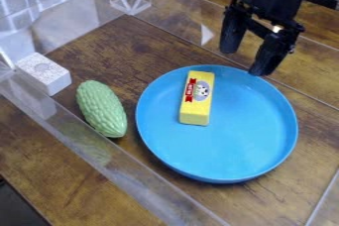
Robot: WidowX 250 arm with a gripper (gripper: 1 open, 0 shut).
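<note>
My black gripper [247,44] hangs open at the upper right, over the table just beyond the far edge of a blue plate [239,141], with nothing visible between its fingers. On the plate's left half lies a yellow box [196,106] with a red and white label. Left of the plate are a green bumpy vegetable [101,109] and, farther left, a white block [42,72].
The wooden table [119,42] is clear at the upper middle and along the right side. Transparent walls or strips run along the left and lower left.
</note>
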